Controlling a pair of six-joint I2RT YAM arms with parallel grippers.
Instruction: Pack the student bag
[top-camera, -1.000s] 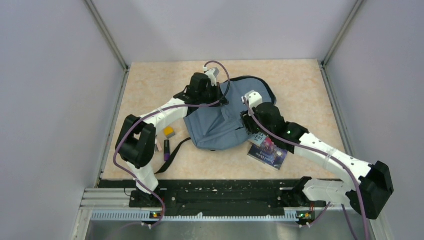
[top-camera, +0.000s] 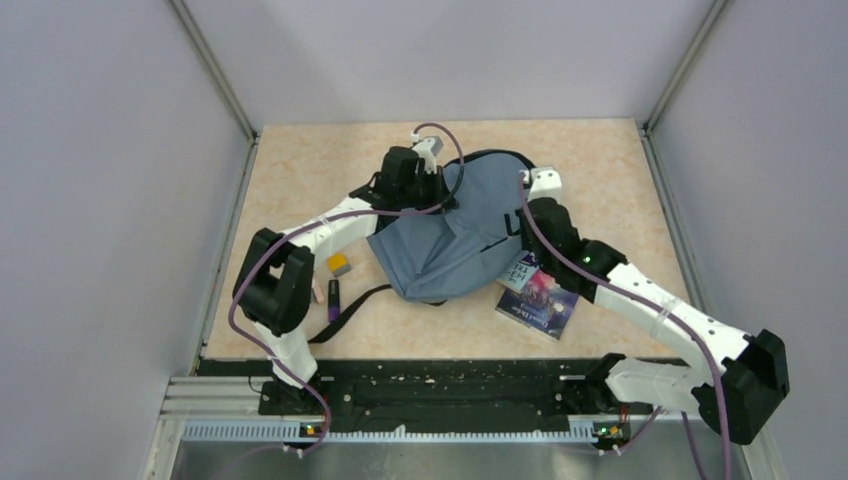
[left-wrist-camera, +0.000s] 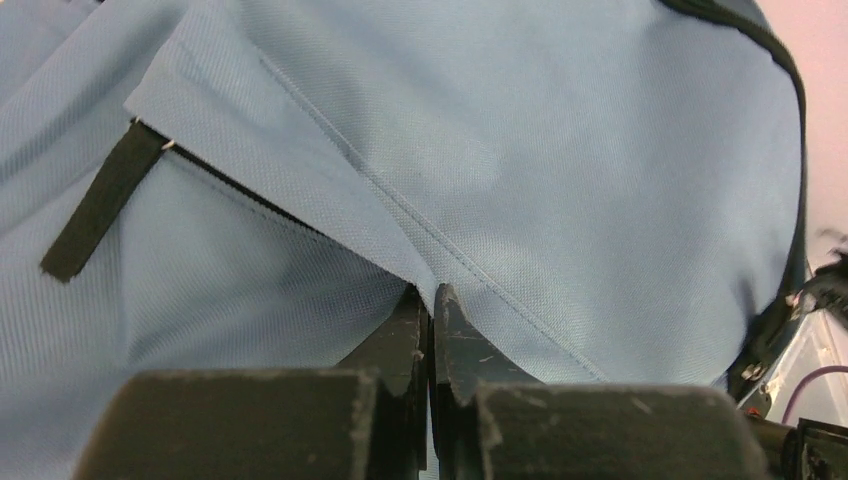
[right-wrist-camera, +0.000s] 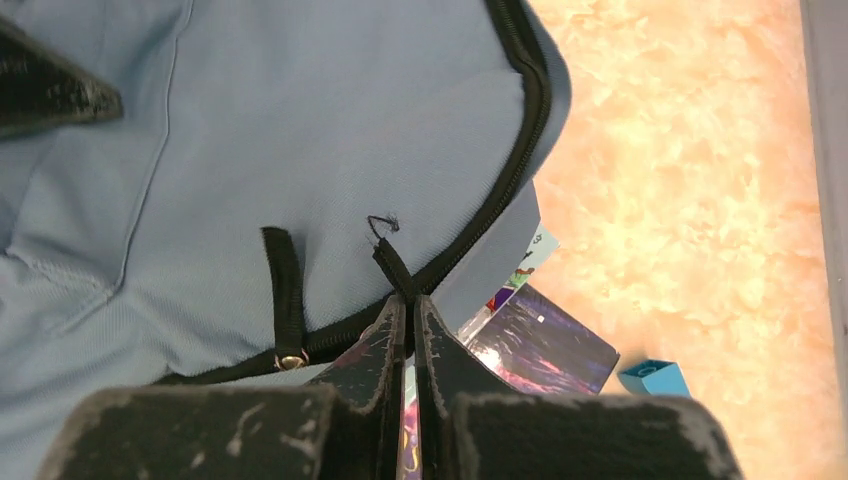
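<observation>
The grey-blue bag (top-camera: 490, 190) lies on the table. My left gripper is shut on a fold of its fabric, near a seam. My right gripper is shut on a black zipper tab (right-wrist-camera: 393, 265) with a small thread loop at its end. Beside it runs the bag's black zipper (right-wrist-camera: 530, 125), curving up the right side. A second black tab (right-wrist-camera: 286, 290) with a gold-coloured ring stands farther left along the zipper. A purple book (top-camera: 540, 305) and a lighter book (top-camera: 519, 272) lie near the bag's lower right, partly hidden.
A yellow-and-grey block (top-camera: 339, 264) and a dark marker with a purple part (top-camera: 333, 300) lie left of the bag. A black strap (top-camera: 350, 312) trails toward the front edge. A small blue object (right-wrist-camera: 655, 378) sits right of the books. The table's right side is mostly clear.
My right gripper has moved right and away from the front, the bag's right side shifting with it. The left gripper has barely moved.
</observation>
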